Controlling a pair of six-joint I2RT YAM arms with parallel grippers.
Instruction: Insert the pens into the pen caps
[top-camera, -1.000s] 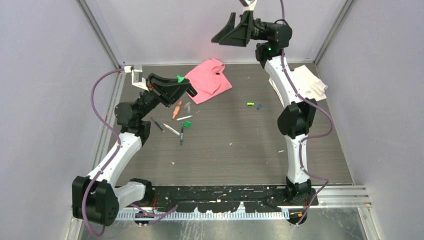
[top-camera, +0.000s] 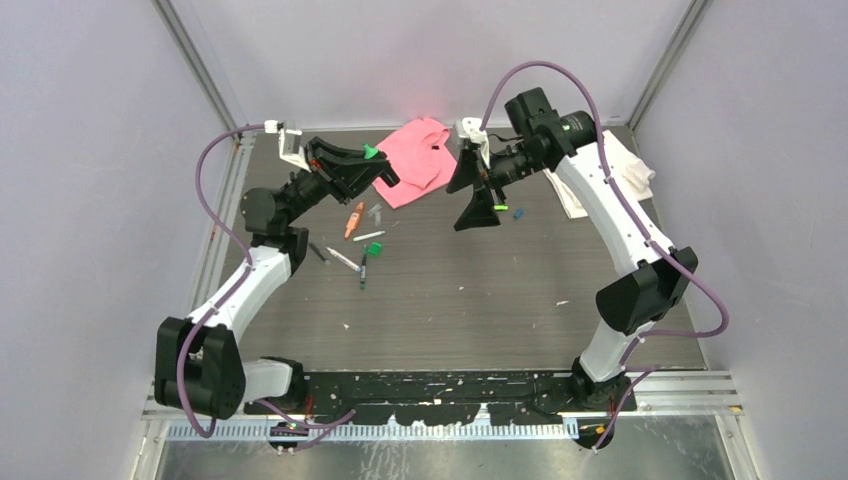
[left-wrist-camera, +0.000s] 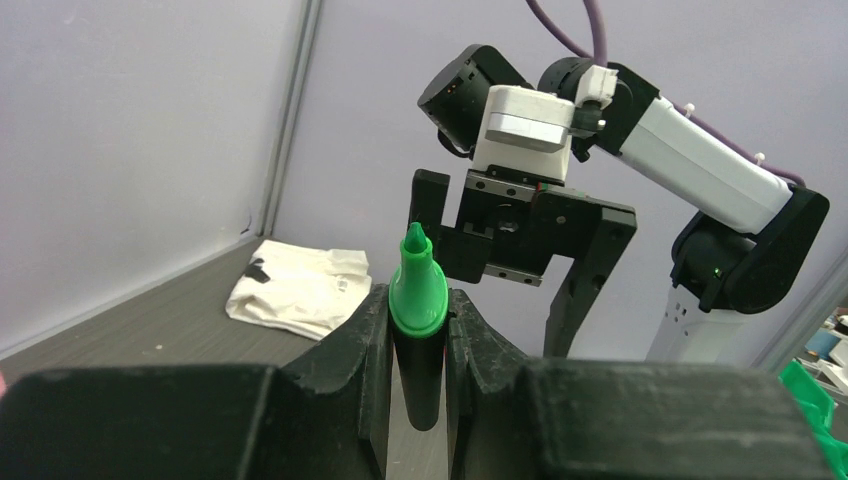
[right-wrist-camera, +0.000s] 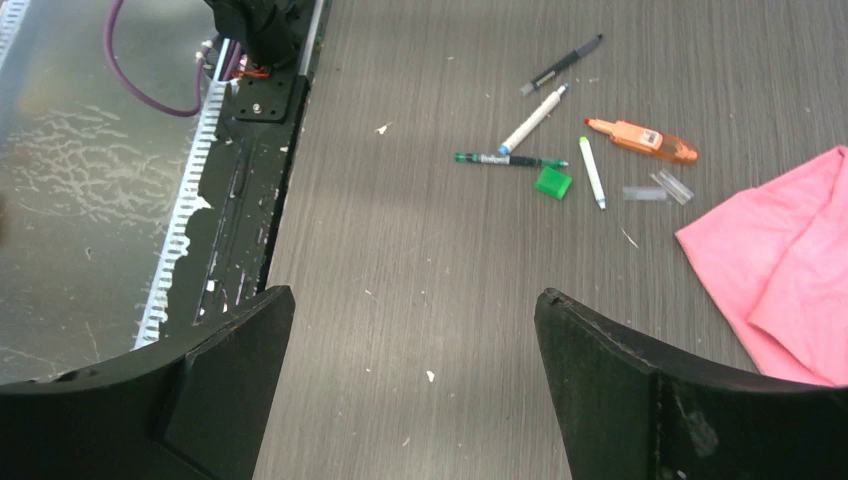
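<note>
My left gripper (top-camera: 372, 164) is shut on a green-tipped marker (left-wrist-camera: 418, 290), held upright in the left wrist view. My right gripper (top-camera: 466, 195) stands open and empty, to the right of it and facing it. On the table lie an orange highlighter (right-wrist-camera: 640, 138), a white pen (right-wrist-camera: 533, 120), a green-and-black pen (right-wrist-camera: 505, 160), a dark pen (right-wrist-camera: 560, 67), a thin white pen (right-wrist-camera: 592, 172), clear caps (right-wrist-camera: 672, 186) and a green piece (right-wrist-camera: 552, 182). Small lime and blue caps (top-camera: 518, 213) lie under the right arm.
A pink cloth (top-camera: 410, 160) lies at the back, and a white cloth (top-camera: 625, 170) at the back right. The table's centre and front are clear, with a few white scraps. Walls surround the table.
The right arm has swung down from high at the back toward the front, its gripper now opposite the left one. My left gripper has shifted slightly right and up with the marker.
</note>
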